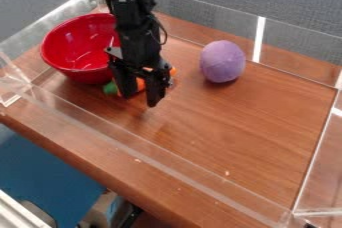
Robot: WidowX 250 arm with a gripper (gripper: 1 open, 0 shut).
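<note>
My black gripper [140,84] is low over the wooden table, beside the front right of a red bowl [72,48]. An orange object with a green end [112,87], apparently a carrot, lies under and partly behind it, mostly hidden. Whether the fingers are apart or closed on it is unclear.
A purple ball [222,61] sits to the right toward the back. Clear walls [261,37] edge the wooden table [234,137]. The front and right of the table are clear.
</note>
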